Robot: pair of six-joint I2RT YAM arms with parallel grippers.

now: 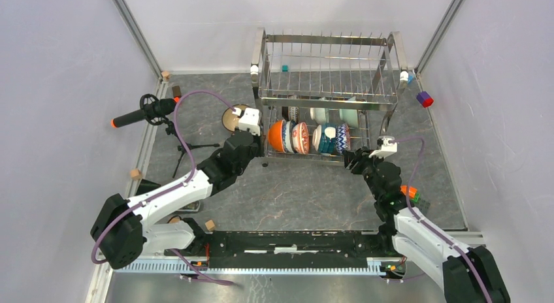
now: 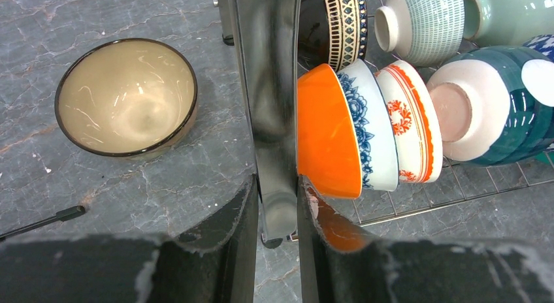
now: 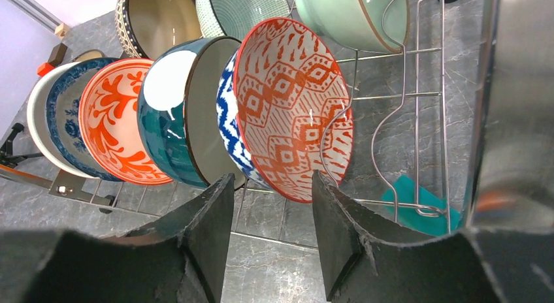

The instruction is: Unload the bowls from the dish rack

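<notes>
The steel dish rack (image 1: pixel 326 105) holds bowls on its lower level: an orange bowl (image 2: pixel 326 133), patterned white bowls (image 2: pixel 411 127), a teal bowl (image 3: pixel 163 133), a red-and-white patterned bowl (image 3: pixel 294 100) and others behind. My left gripper is shut on the rack's steel upright at the left side, beside the orange bowl. My right gripper stands open at the rack's front right, its fingers with the red-and-white bowl's lower rim between them.
A beige bowl (image 2: pixel 127 100) rests on the counter left of the rack. A tripod device (image 1: pixel 150 113) stands at the far left. Small blocks lie round the edges, including a red one (image 1: pixel 426 99). The front middle counter is clear.
</notes>
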